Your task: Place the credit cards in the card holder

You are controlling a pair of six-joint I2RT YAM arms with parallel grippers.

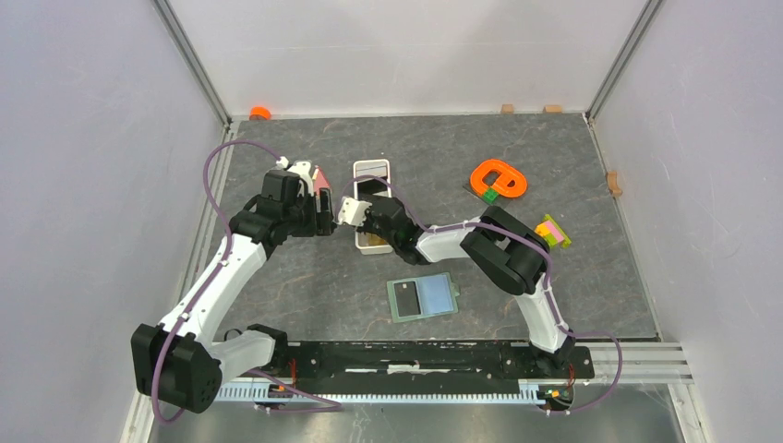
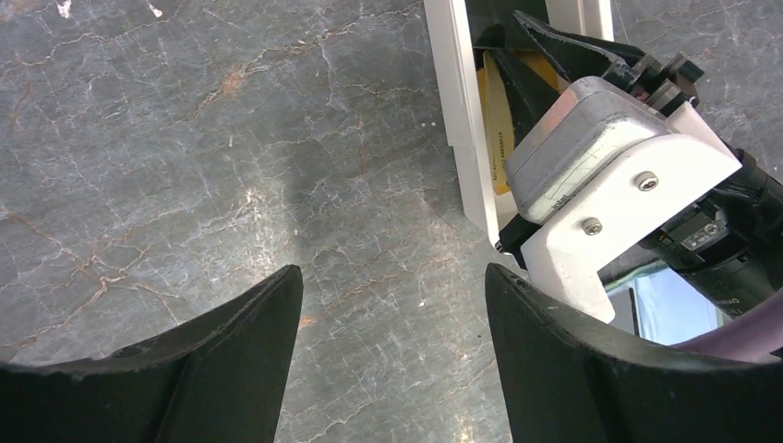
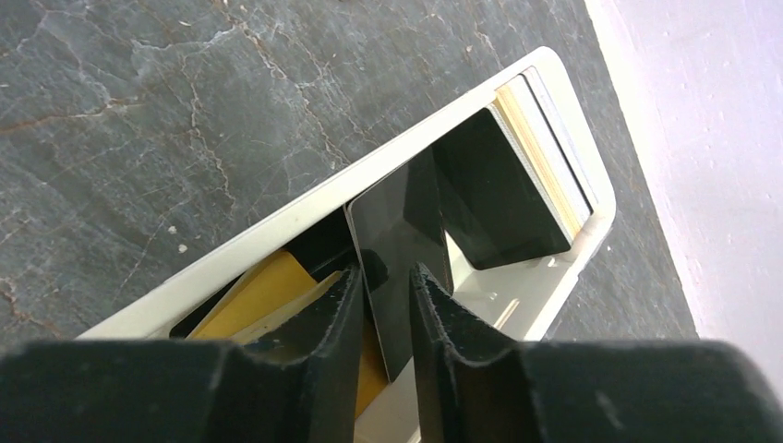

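The white card box point(image 1: 375, 250) stands left of the table's middle, with several cards upright inside. My right gripper reaches into it, its fingertips spaced apart. A tilted dark card point(image 3: 399, 231) leans in the box and shows between and behind those fingers; firm contact on it is not visible. Behind it are a black card point(image 3: 494, 194) and a pale stack, and on the near side a yellow card point(image 3: 254, 300). Left of the box, my left gripper hangs open and empty over bare table. The card holder point(image 1: 422, 297), green-edged with a black and a blue part, lies in front of the box.
An orange ring-shaped toy point(image 1: 499, 178) and a yellow and pink toy point(image 1: 552, 231) lie to the right. A pink piece point(image 1: 320, 178) is by the left arm. Table around the holder's right side is clear.
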